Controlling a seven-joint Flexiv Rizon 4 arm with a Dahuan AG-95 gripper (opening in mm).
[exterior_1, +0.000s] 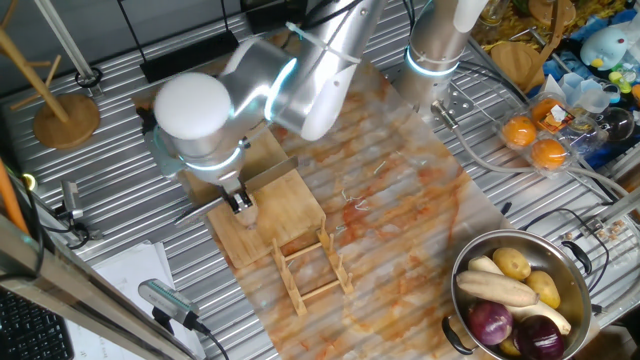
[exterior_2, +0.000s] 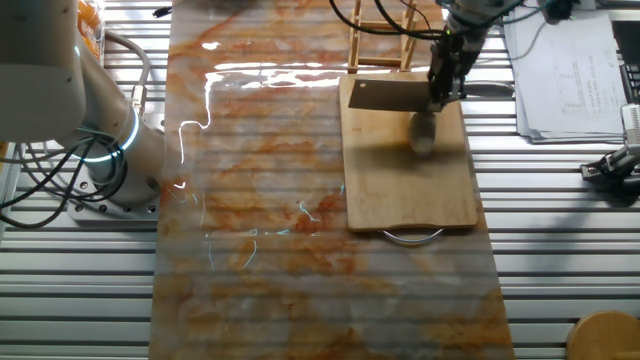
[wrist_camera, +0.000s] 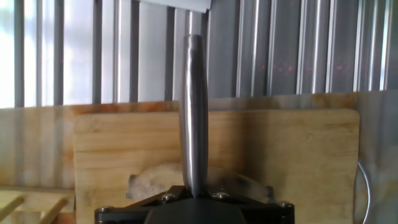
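Note:
My gripper is shut on the steel handle of a knife, held above the cutting board. Its broad blade reaches out on one side of the fingers and the handle on the other. A pale brown, elongated vegetable is stuck to the knife above the wooden cutting board, partly below the blade. From the wrist, the vegetable appears behind the handle, partly covered by the gripper's black parts. The blade touches it.
A wooden rack stands against one end of the board. Farther off, a steel pot holds potatoes, purple onions and long pale vegetables. Papers lie beyond the handle side. The marbled mat beside the board is largely clear.

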